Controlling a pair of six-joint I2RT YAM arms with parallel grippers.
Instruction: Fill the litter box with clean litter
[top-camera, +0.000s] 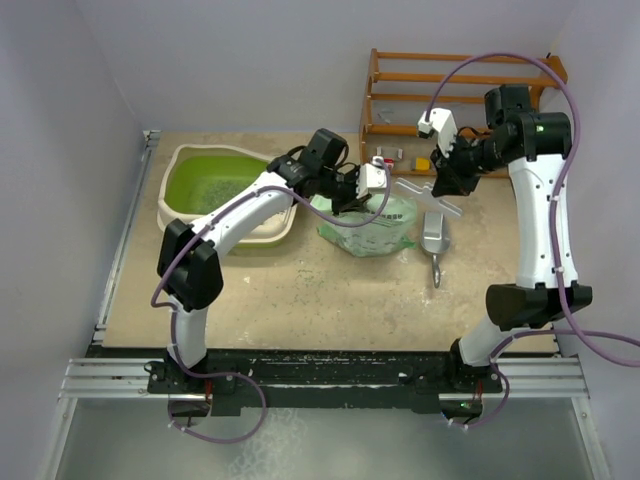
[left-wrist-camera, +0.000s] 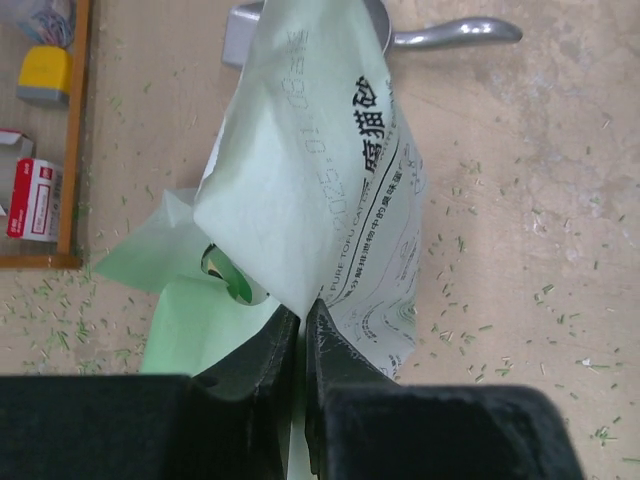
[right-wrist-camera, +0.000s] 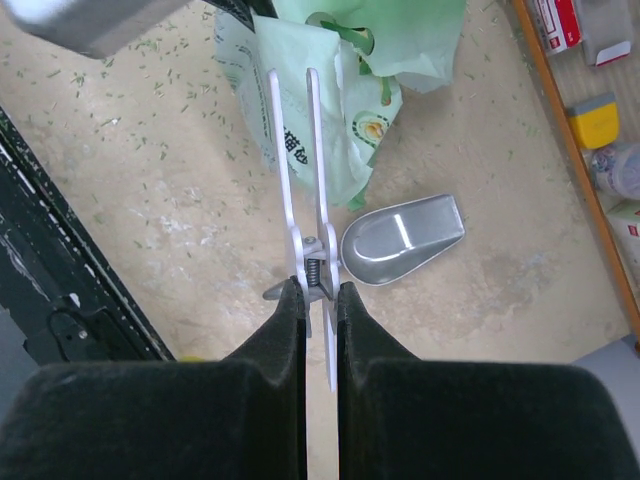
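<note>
The mint-green litter bag (top-camera: 372, 232) stands on the table in the middle of the top view. In the left wrist view my left gripper is shut on the upper edge of the litter bag, whose printed film folds up above the fingertips. An oval handle hole shows in the film. My right gripper is shut on a white sprung clip (right-wrist-camera: 319, 170), held in the air right of the bag, its long arms slightly apart. The litter box (top-camera: 168, 214), cream with a green inside, sits at the left with some green litter in it.
A metal scoop (top-camera: 435, 240) lies right of the bag, handle toward the front. Behind stands a wooden rack (top-camera: 445, 78) with small boxes and a yellow item (left-wrist-camera: 45, 72). Green litter pellets are scattered on the table; the front middle is clear.
</note>
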